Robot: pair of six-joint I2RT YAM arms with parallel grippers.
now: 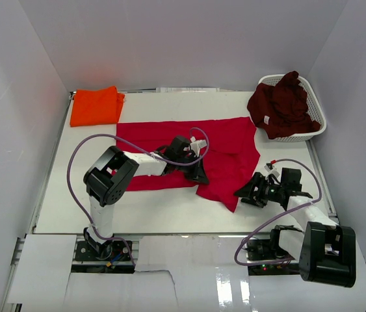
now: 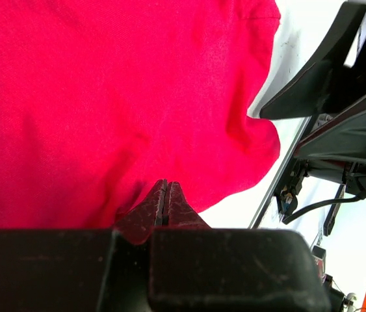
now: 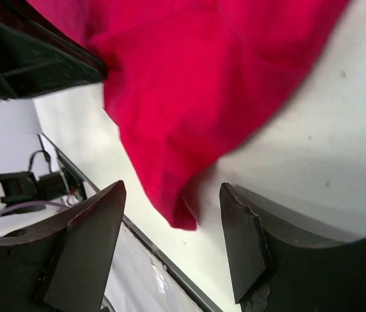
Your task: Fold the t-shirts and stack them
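A red t-shirt is spread over the middle of the table, its near right part sticking out as a narrow tip toward the front edge. My left gripper is shut against the red cloth; whether any fabric is pinched between its fingertips is hidden. At the shirt's right side, my right gripper stands open, with the cloth tip lying between and beyond its fingers. A folded orange shirt lies at the back left corner.
A white basket at the back right holds dark brown cloth. Bare table shows along the front. Both arms reach in from the front edge.
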